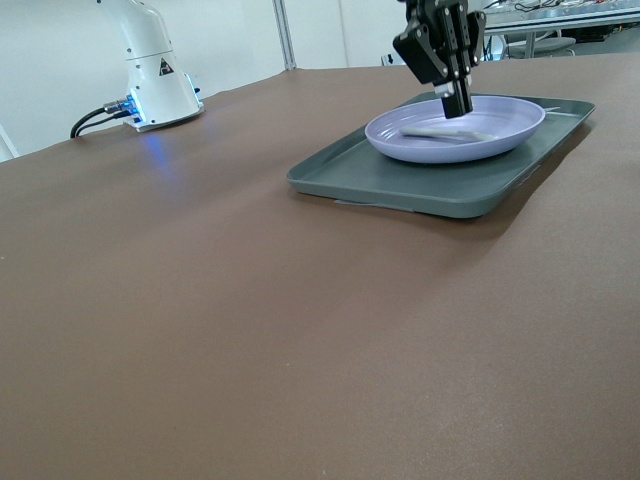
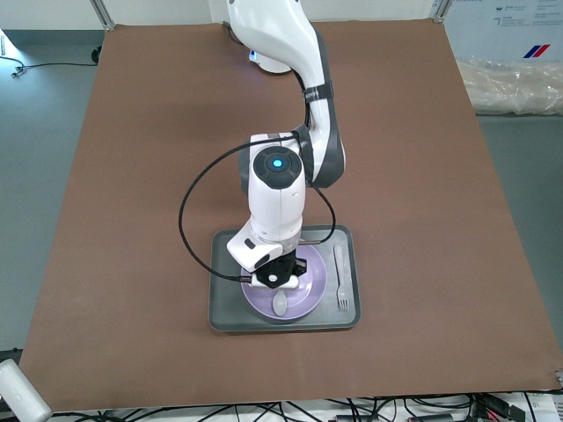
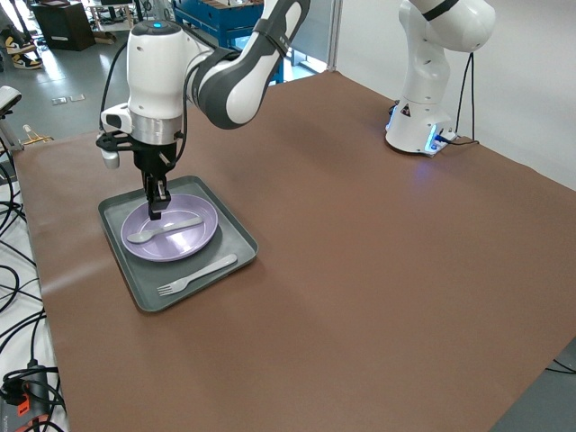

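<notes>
A grey tray (image 2: 227, 303) holds a lilac plate (image 2: 308, 299) with a white spoon (image 3: 142, 237) lying on it, and a white fork (image 2: 341, 278) beside the plate. The black gripper (image 1: 457, 105) hangs over the plate, just above the spoon, pointing down. In the right view the gripper (image 3: 155, 212) is low over the spoon; in the left view the arm's head largely hides it. Whether the fingers are open or shut, I cannot tell.
The brown table (image 3: 378, 288) is clear around the tray. The robot's own white arm base (image 3: 418, 117) stands at the table's edge, with cables along it and below the near edge.
</notes>
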